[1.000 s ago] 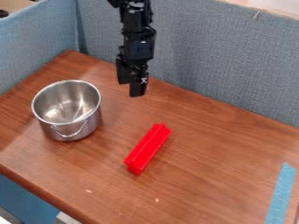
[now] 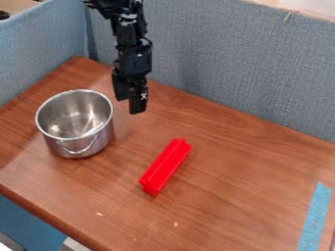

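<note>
My black gripper [image 2: 131, 96] hangs over the wooden table at the back left, just behind and to the right of a steel pot [image 2: 74, 124], apparently apart from it. Whether its fingers are open or shut is too small to tell, and I see nothing clearly held. A red oblong object [image 2: 165, 166] lies on the table in front, right of the pot.
The wooden table [image 2: 249, 176] is largely clear on the right. Padded grey-blue walls [image 2: 229, 69] border it at the back and left. A light blue strip [image 2: 314, 216] lies at the right edge.
My gripper has moved left, toward the pot's side, and slightly forward. The pot and red object have not moved.
</note>
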